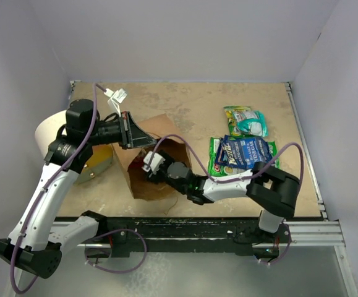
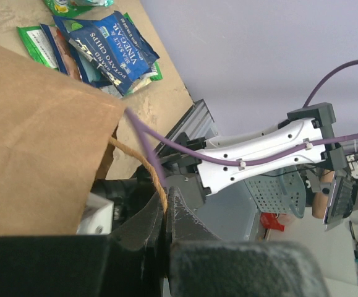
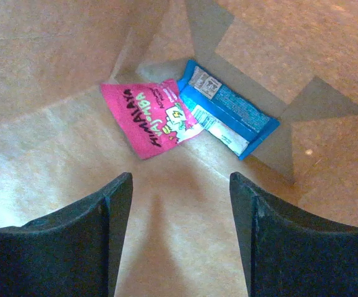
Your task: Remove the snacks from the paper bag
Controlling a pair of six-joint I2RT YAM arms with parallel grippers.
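Note:
The brown paper bag [image 1: 159, 126] lies left of the table's middle with its mouth toward the front. My left gripper is shut on the bag's twisted cord handle [image 2: 138, 156], which runs between its fingertips. Inside the bag, my right gripper is open, with nothing between its fingers. Beyond those fingers, deep in the bag, lie a pink snack packet [image 3: 146, 117] and a blue-wrapped bar [image 3: 227, 111], touching each other. The bag walls hide the right fingertips in the top view.
Several snack packets, with a blue chips bag [image 1: 248, 152] on top, lie in a heap at the right. Green and teal packets [image 1: 249, 123] lie behind them. A white and yellow round container [image 1: 49, 133] stands at the left. The table's back middle is clear.

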